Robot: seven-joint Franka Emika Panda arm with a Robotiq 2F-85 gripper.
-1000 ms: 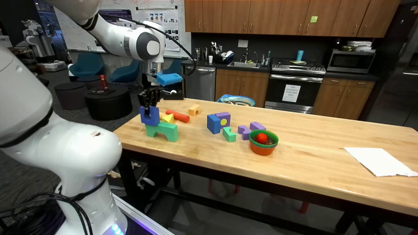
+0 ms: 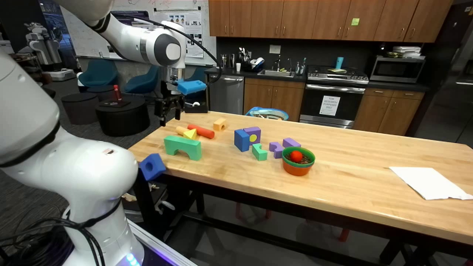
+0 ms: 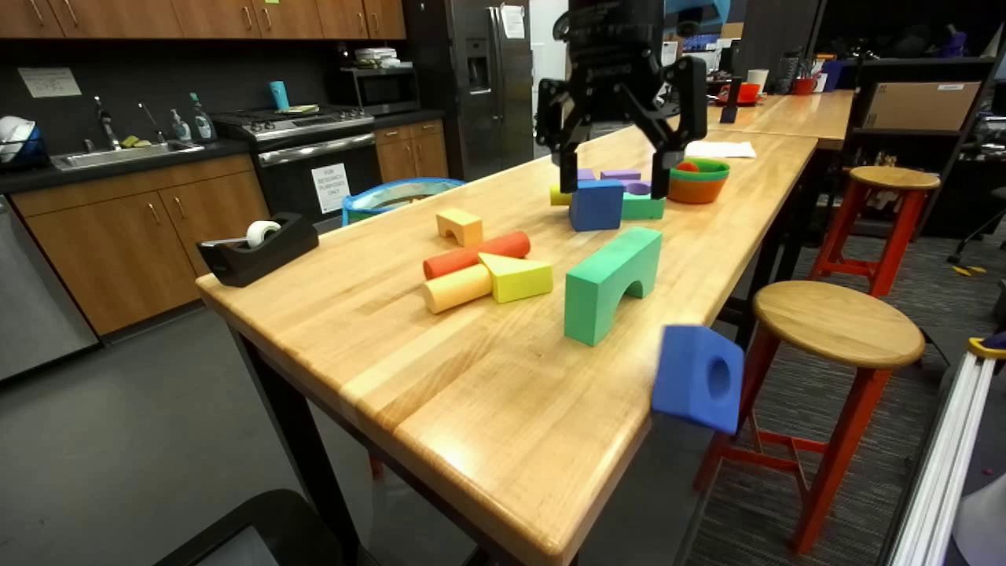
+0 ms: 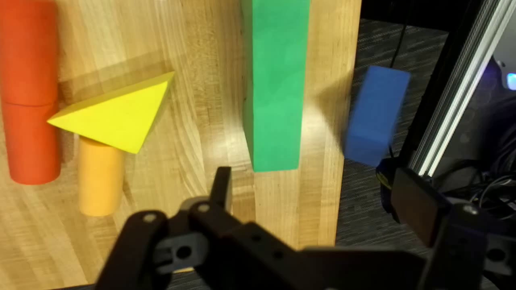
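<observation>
My gripper [image 3: 618, 179] hangs over the table's near end with its fingers wide apart and nothing between them. A blue block with a round hole [image 3: 699, 379] is in mid-air just outside the table's long edge, tilted, touching neither gripper nor table as far as I can see; in the wrist view the blue block [image 4: 378, 116] shows over the dark floor. On the table stands a green arch [image 4: 279, 87], close to that edge. A yellow triangle [image 4: 116, 113] leans on an orange-yellow cylinder [image 4: 100, 179], beside a red cylinder [image 4: 31, 96].
Farther along the table [image 2: 354, 155] are a small orange arch [image 2: 219, 124], a blue block [image 2: 241, 140], purple and green pieces, and stacked bowls [image 2: 298, 161]. A tape dispenser [image 3: 259, 247] sits at one corner. Stools [image 3: 839, 321] stand beside the long edge.
A second ago the blue block was in the gripper above the green arch. Now the fingers are spread and the block is lower, beyond the table edge. The arm has hardly moved.
</observation>
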